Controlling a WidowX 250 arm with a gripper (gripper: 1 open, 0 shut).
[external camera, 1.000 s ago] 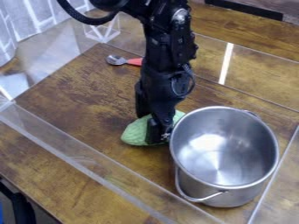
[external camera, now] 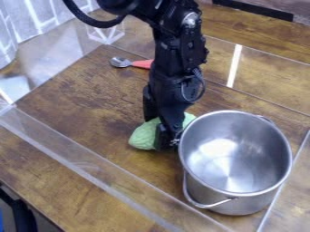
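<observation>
My black gripper (external camera: 165, 122) reaches down from the top of the view, its tip low at a green soft object (external camera: 143, 138), perhaps a cloth or plush, that lies on the wooden board just left of a steel pot (external camera: 235, 156). The fingertips are dark and partly hidden against the green object and the pot, so whether they are closed on it is unclear.
A spoon with a red handle (external camera: 138, 63) lies behind the arm. Clear plastic edges run along the board's front and right sides. The left middle of the board is bare wood.
The gripper, green object and steel pot have shifted very slightly to the right; otherwise the scene looks the same.
</observation>
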